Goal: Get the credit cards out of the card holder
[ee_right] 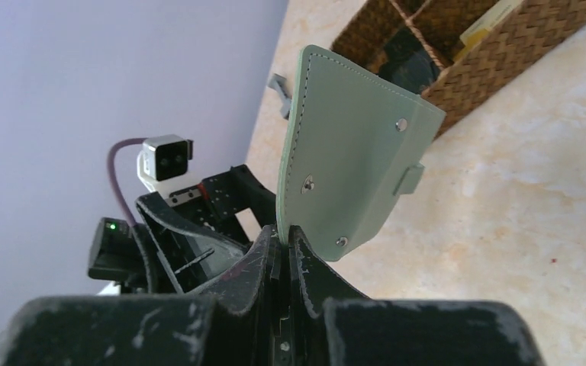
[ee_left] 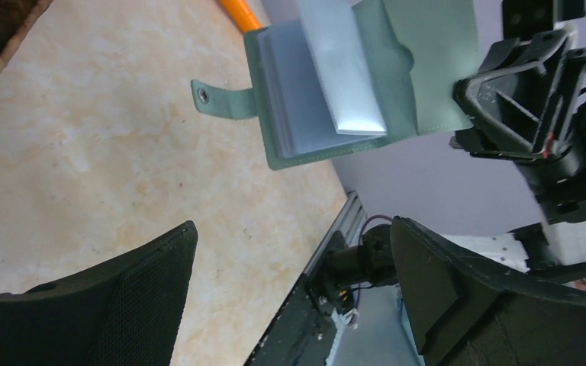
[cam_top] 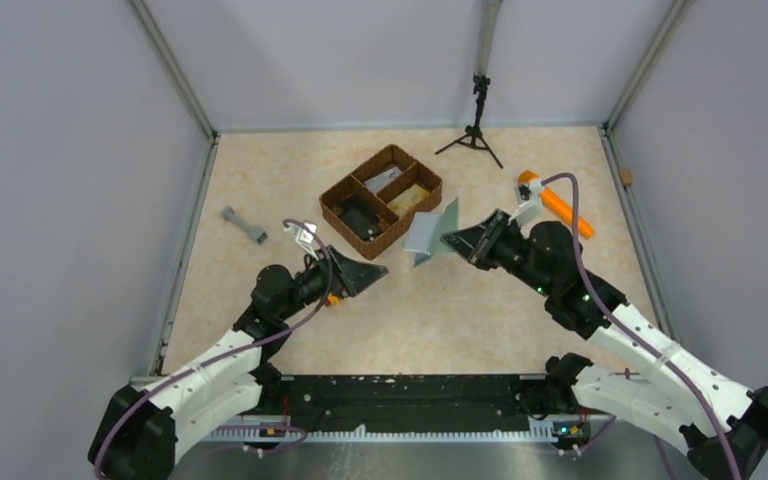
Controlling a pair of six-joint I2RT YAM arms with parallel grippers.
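Observation:
The sage-green card holder [cam_top: 445, 220] hangs in the air right of the basket, spread open, with translucent card sleeves [ee_left: 297, 84] inside and a snap strap [ee_left: 229, 103]. My right gripper is shut on the holder's edge; the right wrist view shows its green back with metal snaps. My left gripper [cam_top: 365, 272], apart from the holder to the lower left, stands open, its fingers wide with nothing between them in the left wrist view. Whether cards sit in the sleeves I cannot tell.
A three-compartment woven basket [cam_top: 390, 229] holds dark and pale items. An orange cylinder [cam_top: 563, 210] lies at the right, a grey tool [cam_top: 243, 223] at the left, a tripod [cam_top: 475, 130] at the back. The front middle of the table is clear.

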